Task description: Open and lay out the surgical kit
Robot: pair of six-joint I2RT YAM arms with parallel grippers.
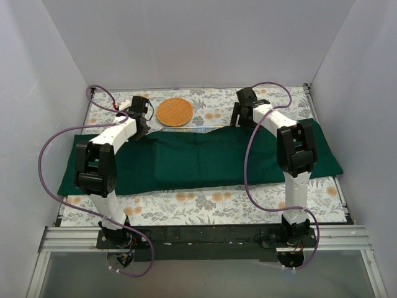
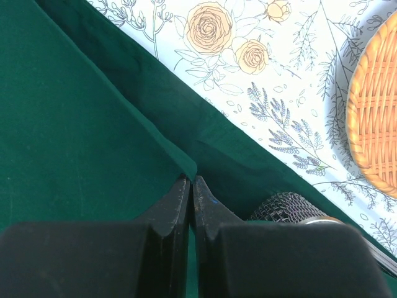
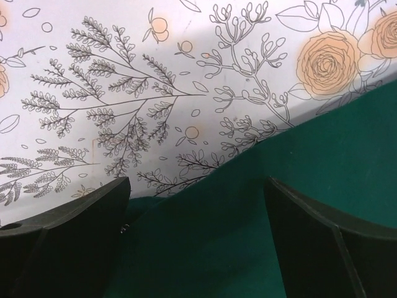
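Note:
A dark green cloth (image 1: 173, 162) spreads widely across the table, its upper layer covering most of what lies beneath. In the left wrist view, my left gripper is shut on the folded edge of this green cloth (image 2: 80, 130), pinching it at the tips. A metal mesh item (image 2: 286, 207) peeks out beside the fingers on the lower layer; in the top view it shows as a thin silvery strip (image 1: 192, 129). My right gripper stands open above the cloth's far edge (image 3: 260, 152), with nothing gripped between its fingers.
A round woven basket (image 1: 174, 112) sits behind the cloth, between the two arms. The flower-patterned tablecloth (image 1: 211, 205) is bare in front of the cloth and, except for the basket, along the back. Walls close in the left, right and rear.

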